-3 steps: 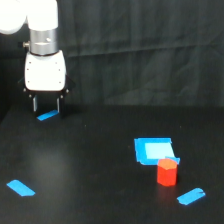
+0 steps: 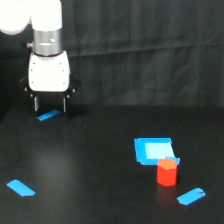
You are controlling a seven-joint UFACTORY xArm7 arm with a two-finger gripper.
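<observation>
The white robot gripper (image 2: 49,98) hangs at the upper left, its dark fingers pointing down just above a blue strip (image 2: 48,114) lying on the table. The fingers appear apart, with nothing visible between them. A red block (image 2: 167,171) stands at the right, in front of a blue square (image 2: 141,149) with a white centre. Two more blue strips lie flat, one at the front left (image 2: 21,187) and one at the front right (image 2: 191,196).
The dark table (image 2: 100,190) is clear across its middle and front centre. A black curtain (image 2: 140,60) closes off the back.
The gripper has shifted slightly to the right. The objects on the table look the same.
</observation>
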